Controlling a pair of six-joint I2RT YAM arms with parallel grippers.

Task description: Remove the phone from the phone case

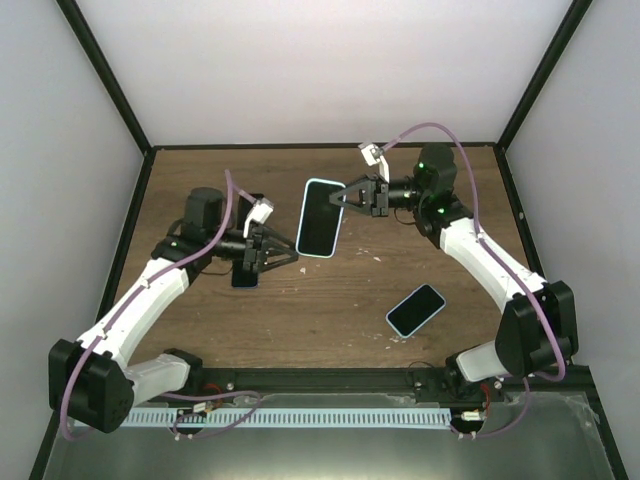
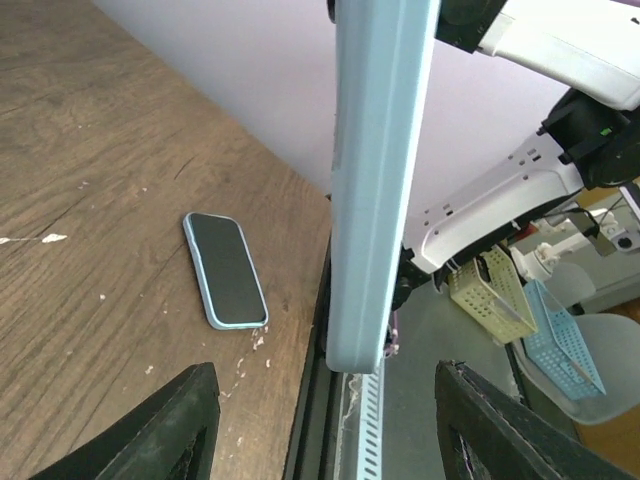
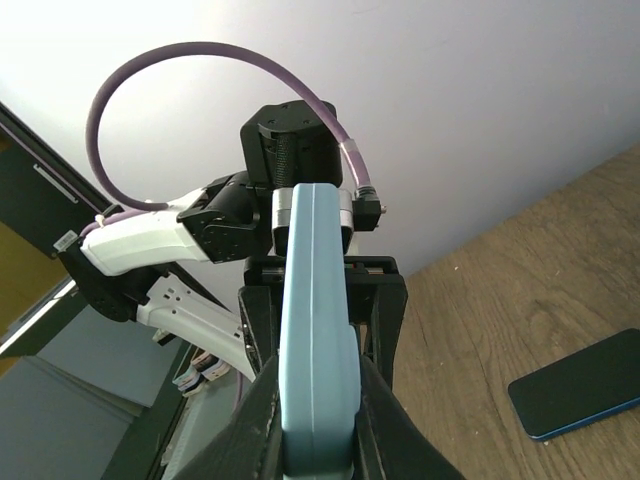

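Note:
A dark-screened phone in a light blue case is held up over the middle of the table. My right gripper is shut on its right edge; in the right wrist view the pale blue case edge stands between the fingers. From the left, my left gripper comes close to the lower left corner of the case. Its fingers are apart in the left wrist view, and the lower end of the case shows beyond the gap. Contact between them cannot be made out.
Another phone with a light blue rim lies at the table's front right. A dark phone with a blue edge lies at the left, partly under my left arm. Front middle table is bare apart from small pale marks.

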